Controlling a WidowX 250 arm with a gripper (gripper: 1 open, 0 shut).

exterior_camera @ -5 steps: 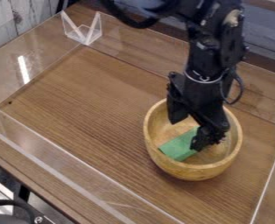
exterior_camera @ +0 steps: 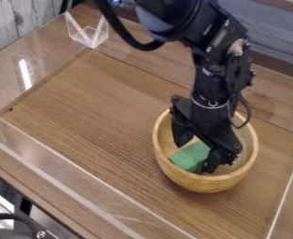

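Observation:
A wooden bowl (exterior_camera: 174, 166) sits on the table at right. In it lies a green object (exterior_camera: 190, 158), partly covered by my black gripper (exterior_camera: 202, 147), whose fingers reach down into the bowl around it. The fingers are apart; whether they touch the green object is unclear.
A clear, V-shaped plastic piece (exterior_camera: 90, 25) stands at the back left near the table's edge. The wooden table (exterior_camera: 80, 112) is clear to the left of the bowl. A dark cable lies at the lower left corner.
The gripper has shifted slightly within the bowl, its fingers now lower over the green object, which remains in about the same place.

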